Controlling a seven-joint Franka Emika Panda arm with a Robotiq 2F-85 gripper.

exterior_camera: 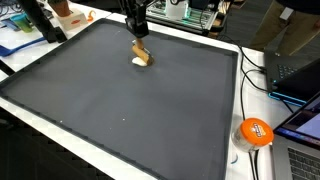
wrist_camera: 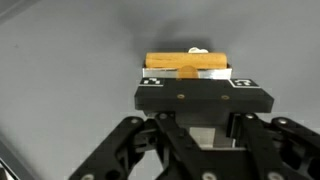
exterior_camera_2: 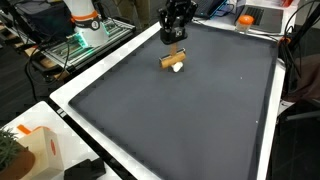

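My gripper (exterior_camera_2: 176,40) is shut on the upright stem of a wooden T-shaped piece, pointing down over the board. In exterior view 2 its crossbar (exterior_camera_2: 173,59) is a light wooden cylinder lying level; the wrist view shows this crossbar (wrist_camera: 186,60) just beyond the fingers. A small white item (exterior_camera_2: 178,67) lies on the dark grey board (exterior_camera_2: 170,110), close beside or under the wood. In exterior view 1 the wood (exterior_camera: 141,52) partly covers the white item (exterior_camera: 139,62). Whether the two touch, I cannot tell.
Most of the board is bare. An orange-topped white container (exterior_camera: 253,134) stands off its right side in exterior view 1, near a laptop (exterior_camera: 300,155) and cables. Assorted items, including a wooden-toned pot (exterior_camera: 62,7), crowd the far left.
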